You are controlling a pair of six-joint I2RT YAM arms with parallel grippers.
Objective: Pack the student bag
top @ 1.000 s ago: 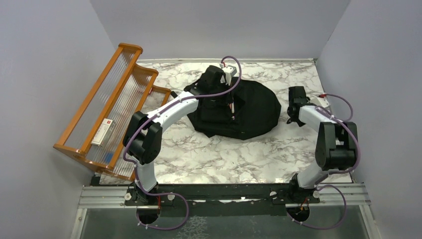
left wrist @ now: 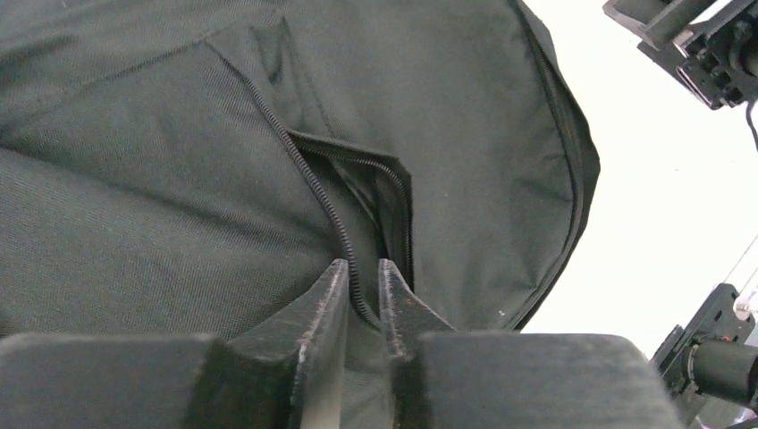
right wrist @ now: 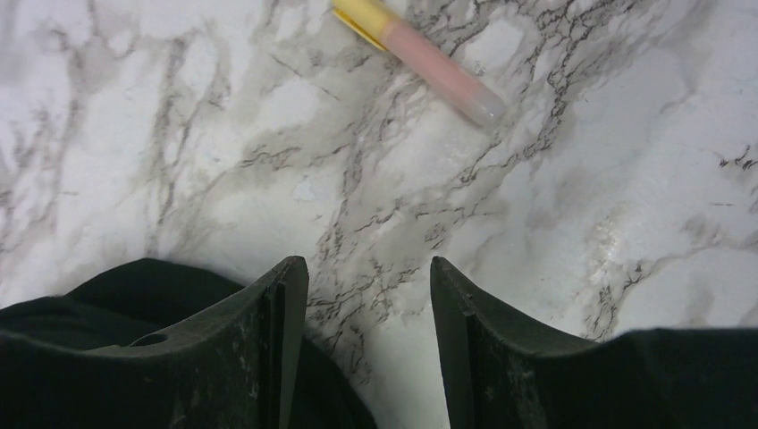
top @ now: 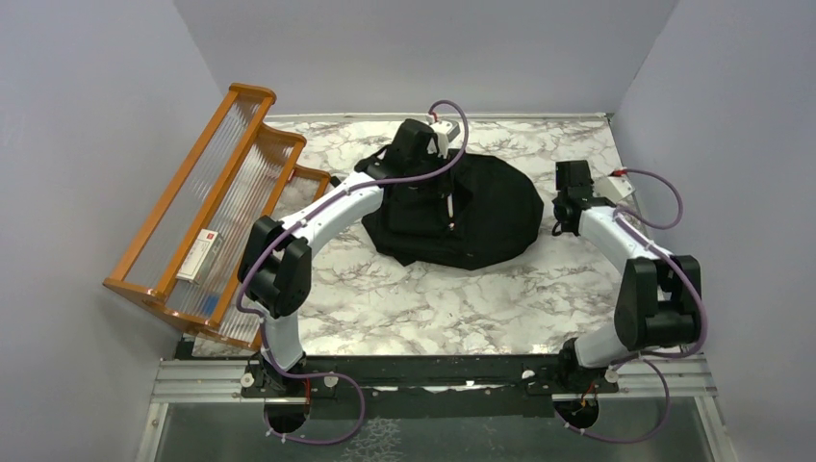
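A black bag (top: 500, 217) lies on the marbled table with an unzipped pocket (left wrist: 366, 188) in its front. Over that pocket my left gripper is partly open, its fingertips a small gap apart. A pale strip (left wrist: 324, 398) shows between the finger bases; what it is I cannot tell. In the top view a thin whitish stick (top: 449, 207) is visible below that gripper. My right gripper stands open and empty, right of the bag. A pink marker with a yellow cap (right wrist: 438, 71) lies on the table beyond its fingertips, hidden in the top view.
A wooden shelf (top: 207, 217) with clear panels leans at the left and holds a white box (top: 198, 256). The table in front of the bag (top: 452, 318) is bare. Grey walls border the back and right.
My left gripper has shifted slightly toward the back of the table. The right gripper went slightly farther away. The bag has stayed put.
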